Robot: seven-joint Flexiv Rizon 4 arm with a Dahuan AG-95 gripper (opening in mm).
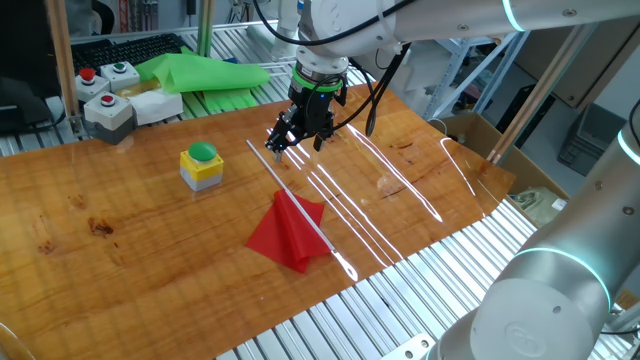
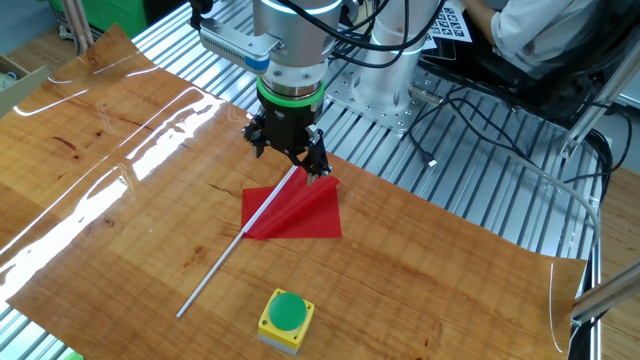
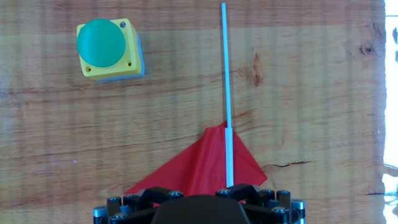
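Note:
A red cloth flag (image 1: pixel 288 232) lies flat on the wooden table sheet, its cloth folded over and wrinkled. Its thin white rod (image 1: pixel 283 184) extends well past the cloth. In the wrist view the rod (image 3: pixel 226 68) points straight up the picture, with the red cloth (image 3: pixel 198 163) around its lower part. A yellow box with a green push button (image 1: pixel 201 165) stands upright to one side, apart from the flag. Above the table hangs my gripper (image 1: pixel 298 151), its fingers spread and empty; it touches neither object. In the wrist view the gripper's body hides the flag's lower end.
Several button boxes (image 1: pixel 108 117) and a green cloth (image 1: pixel 208 72) lie at the far left corner. Slatted metal rails (image 2: pixel 480 175) border the sheet. A loose cable (image 2: pixel 425 150) lies on them. Bare wood surrounds the flag and button box.

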